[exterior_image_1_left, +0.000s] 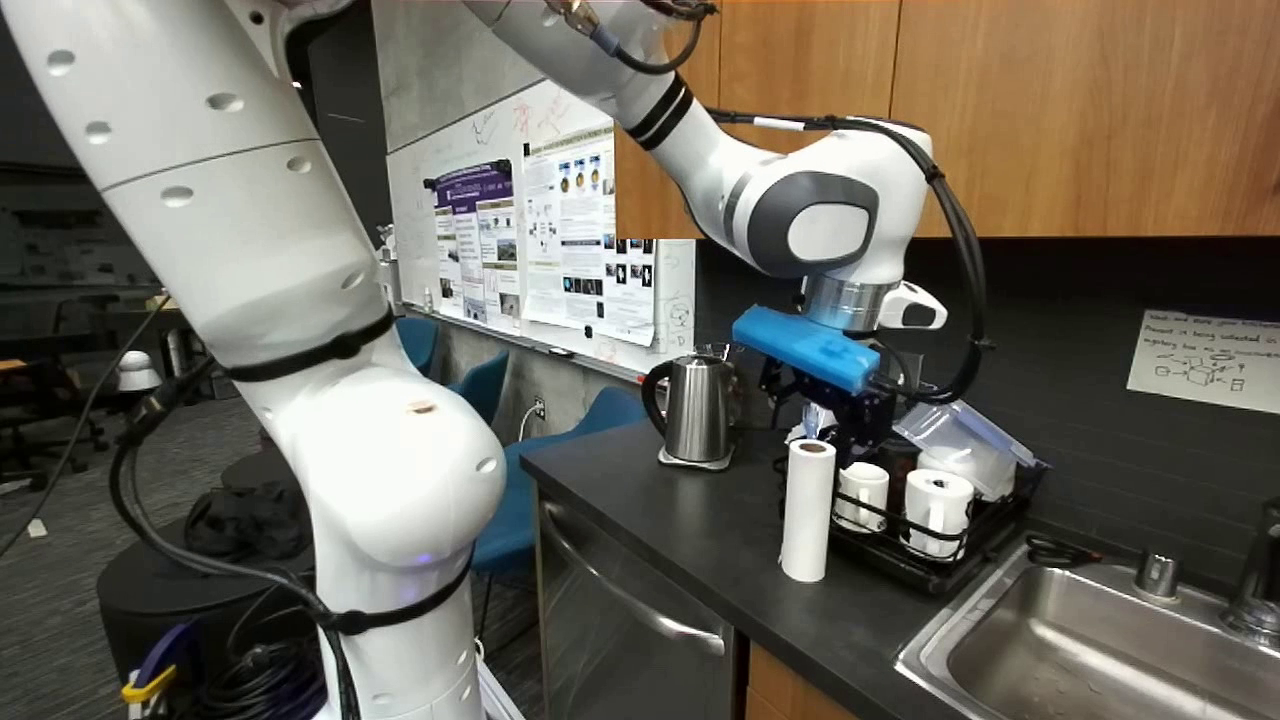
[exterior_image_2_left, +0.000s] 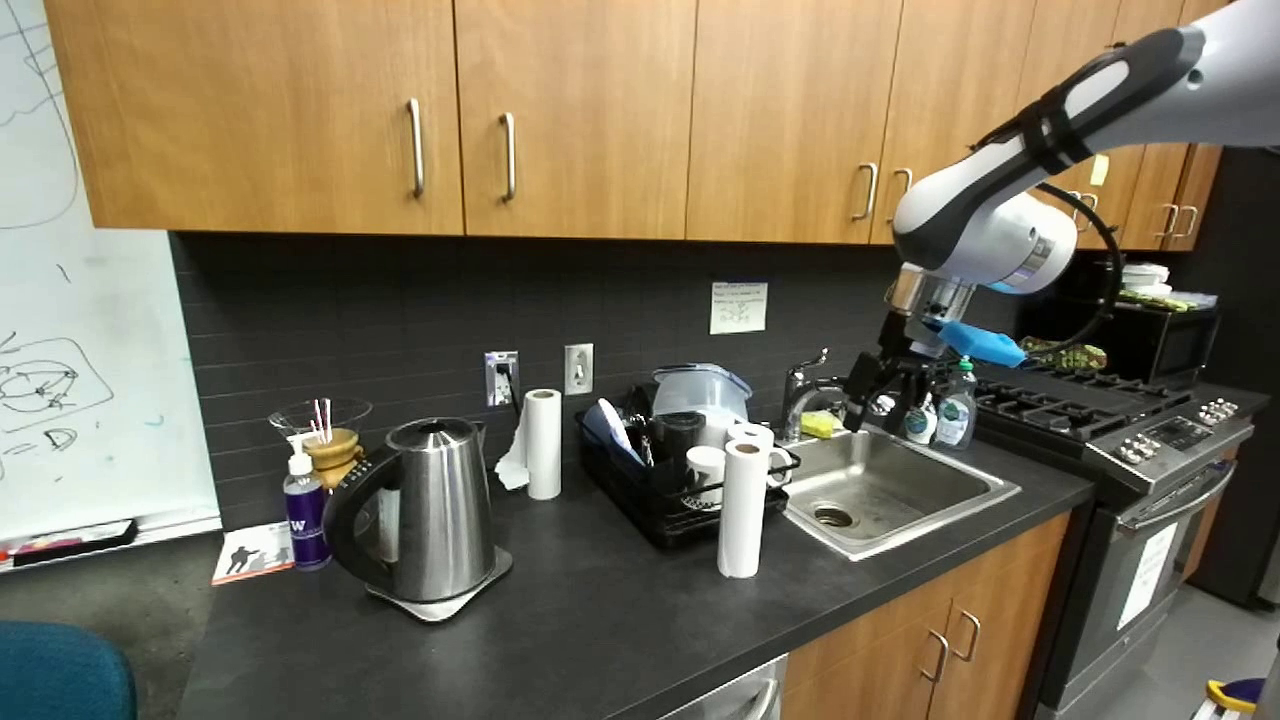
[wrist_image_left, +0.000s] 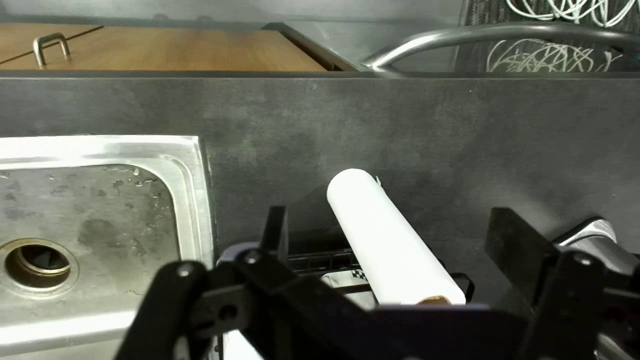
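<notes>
My gripper is open, its two black fingers wide apart with nothing gripped. Between and beyond them in the wrist view, a white paper towel roll (wrist_image_left: 390, 240) stands upright on the dark counter (wrist_image_left: 276, 129). From the side, the gripper (exterior_image_1_left: 849, 434) hangs behind the roll (exterior_image_1_left: 807, 510), near its top and over the dish rack; how far apart they are is hard to judge. The second exterior view has the same roll (exterior_image_2_left: 743, 510) in front of the rack, with the gripper (exterior_image_2_left: 882, 390) appearing farther right.
A black dish rack (exterior_image_2_left: 654, 510) holds white mugs (exterior_image_1_left: 936, 510) and a clear container (exterior_image_1_left: 954, 438). The sink (exterior_image_2_left: 888, 486) lies beside it. A steel kettle (exterior_image_2_left: 438, 516) and another paper roll (exterior_image_2_left: 543, 444) stand at the other side. Wooden cabinets (exterior_image_2_left: 576, 120) hang above. Counter between kettle and roll is bare.
</notes>
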